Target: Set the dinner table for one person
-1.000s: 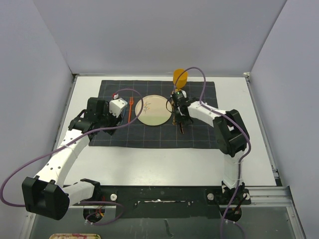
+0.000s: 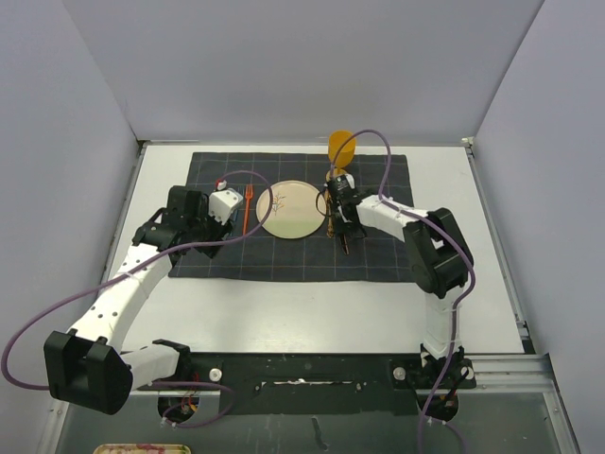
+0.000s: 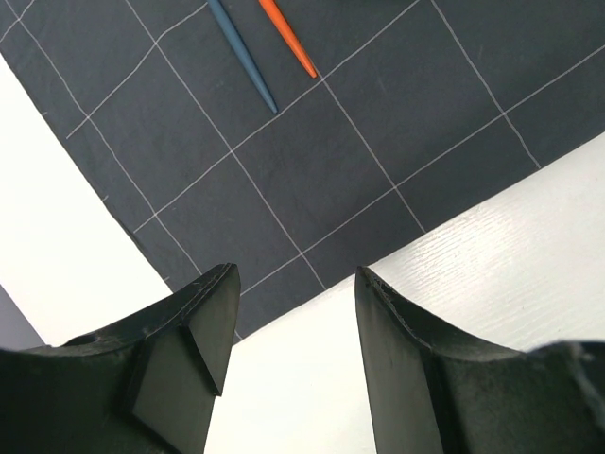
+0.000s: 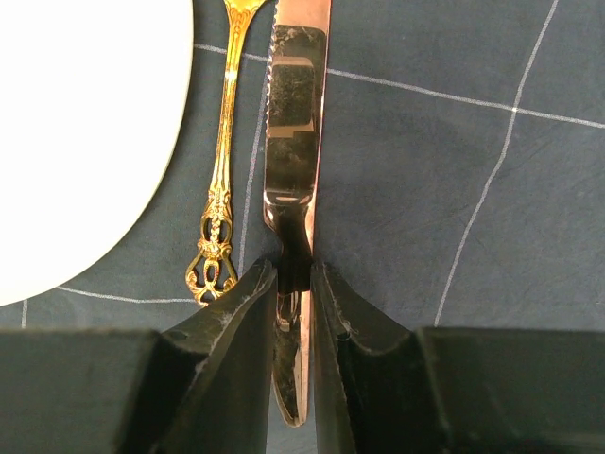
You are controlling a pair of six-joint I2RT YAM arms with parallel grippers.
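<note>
In the right wrist view a copper-coloured knife [image 4: 293, 123] lies on the dark mat, serrated edge toward the plate. My right gripper has its fingers against both sides of the knife's handle, which fills the gap. Left of it lies an ornate gold utensil [image 4: 221, 170], then the pale plate [image 4: 76, 123]. From above, the plate [image 2: 290, 210] sits mid-mat, an orange fork [image 2: 248, 206] to its left. My left gripper is open and empty over the mat's front-left border; ahead are the ends of a blue utensil [image 3: 244, 57] and the orange fork [image 3: 288, 38].
A yellow cup [image 2: 341, 148] stands at the back edge of the mat, beyond the right arm. The white table [image 2: 284, 317] is bare in front of the mat [image 2: 293, 268]. Purple cables loop over both arms.
The left arm has barely moved, and the table items look unchanged.
</note>
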